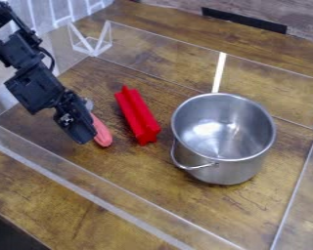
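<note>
My black arm reaches in from the left, its gripper (78, 126) low over the wooden table, close against a pink elongated object (102, 134) that it partly hides. The gripper is open, though its fingers are hard to make out. Just to the right of the pink object lies a long red piece (137, 114). Farther right stands a silver metal pot (222, 137) with a wire handle.
A small white stand (91, 37) is at the back left. The wooden table (146, 200) is clear in front and toward the back right.
</note>
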